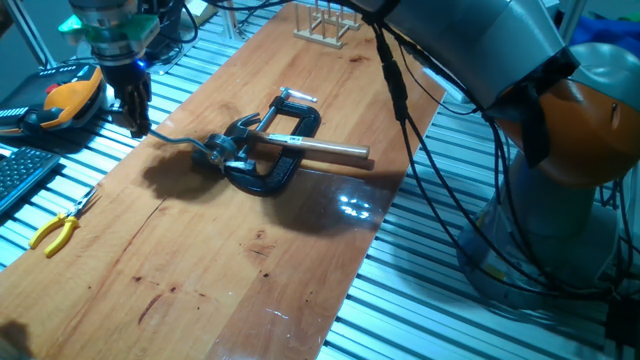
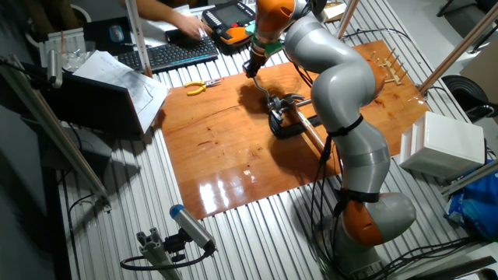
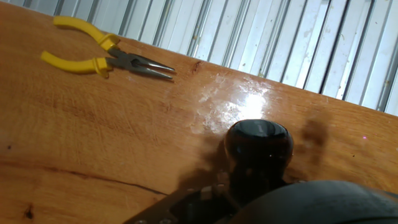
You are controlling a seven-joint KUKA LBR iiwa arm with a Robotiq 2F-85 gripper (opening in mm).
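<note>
A curved grey metal rod (image 1: 177, 139) with a round head (image 1: 220, 151) runs from my gripper (image 1: 139, 132), which appears shut on its end above the table's far left edge. The head overlaps a black C-clamp (image 1: 262, 184) and a claw hammer (image 1: 318, 146) in exterior view 1; whether they touch is unclear. The hammer's wooden handle lies across the clamp. In the wrist view a glossy black knob (image 3: 259, 149) juts out before my gripper, and the fingertips are mostly hidden. Yellow-handled pliers (image 3: 99, 48) lie by the table edge, apart from my gripper.
A wooden rack (image 1: 325, 25) stands at the table's far end. Beyond one edge are a keyboard (image 2: 183, 54) and a teach pendant (image 2: 228, 19), with a person's hand (image 2: 189, 26) nearby. The wooden tabletop (image 1: 200, 290) is bare on the near side.
</note>
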